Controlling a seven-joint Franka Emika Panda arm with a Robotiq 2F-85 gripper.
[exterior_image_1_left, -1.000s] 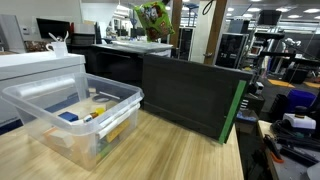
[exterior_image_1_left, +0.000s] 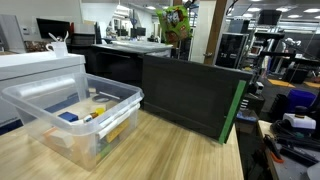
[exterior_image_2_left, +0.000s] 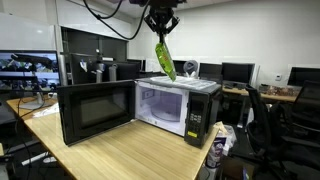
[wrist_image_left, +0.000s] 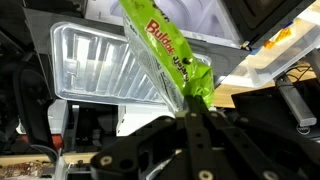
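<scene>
A green bag with red lettering (wrist_image_left: 165, 45) hangs from my gripper, which is shut on its thin edge in the wrist view. In exterior view 2 the bag (exterior_image_2_left: 165, 60) dangles at a slant, its lower end just above the microwave (exterior_image_2_left: 170, 108). Exterior view 1 has the bag (exterior_image_1_left: 176, 25) at the top edge, over the dark open microwave door (exterior_image_1_left: 195, 95); the gripper is out of that view. A clear plastic tray (wrist_image_left: 105, 65) lies below the bag in the wrist view.
A clear bin (exterior_image_1_left: 55, 125) holding several small items stands on the wooden table (exterior_image_1_left: 165, 150), left of the door. The table's front part is clear. An office chair (exterior_image_2_left: 265, 125) is beyond the table's right side.
In exterior view 1 the bag has moved to the right, and it now hangs more upright. The bin and the microwave door have stayed where they were.
</scene>
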